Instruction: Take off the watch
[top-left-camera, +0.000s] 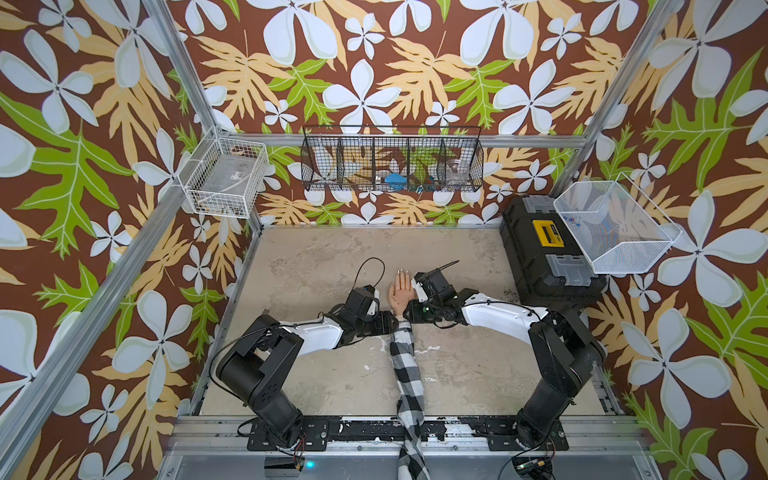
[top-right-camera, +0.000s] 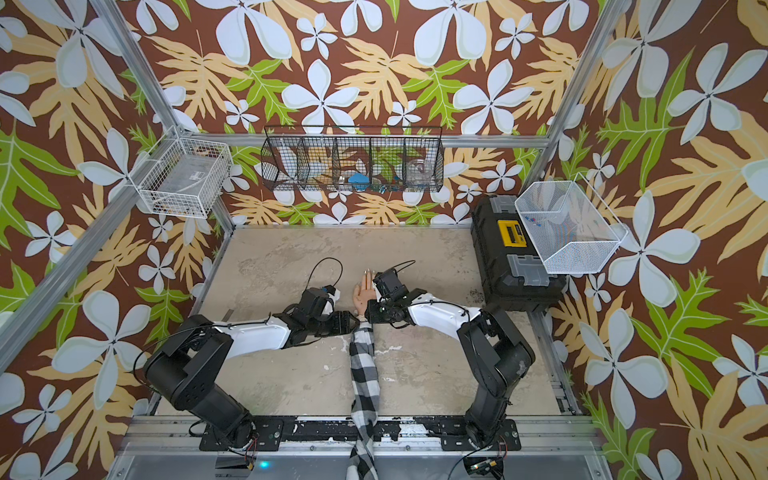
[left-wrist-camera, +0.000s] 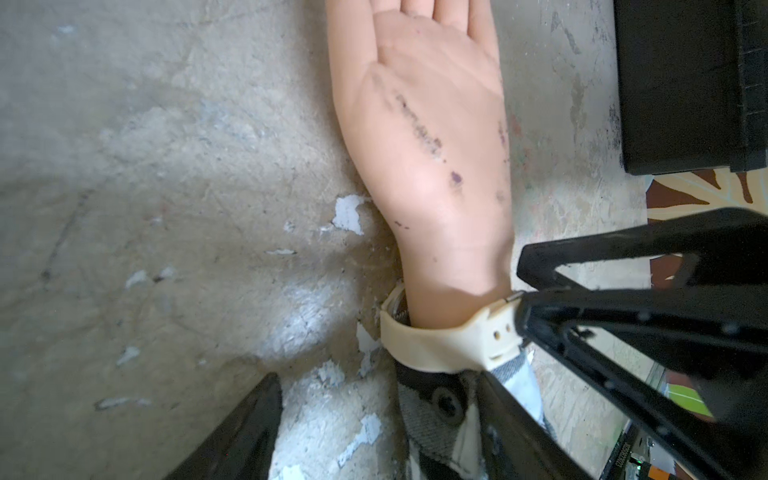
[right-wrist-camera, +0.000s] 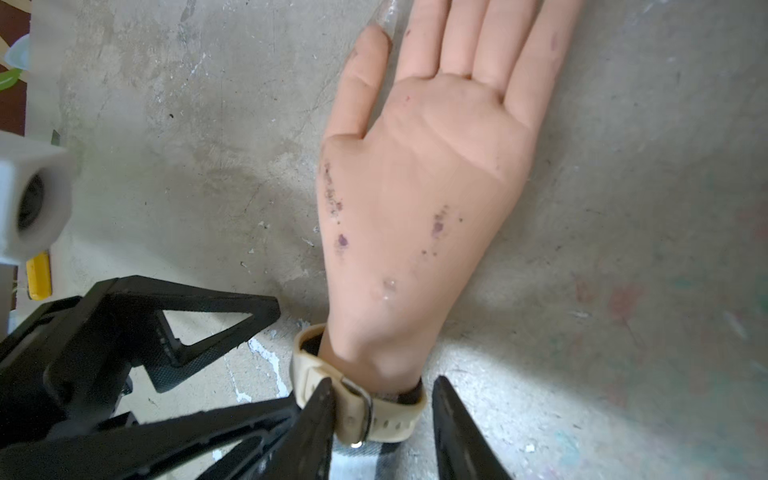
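Note:
A mannequin hand lies palm up at the table's centre, its forearm in a checked sleeve. A cream watch strap circles its wrist, with the buckle visible in the right wrist view. My left gripper is at the wrist from the left, its fingertips near the strap and sleeve, parted in the left wrist view. My right gripper is at the wrist from the right. Its fingertips stand parted in the right wrist view, one close against the strap by the buckle; whether either grips it is unclear.
A black toolbox stands at the right, under a white mesh basket. A wire rack and a white basket hang at the back. The table is clear behind the arms.

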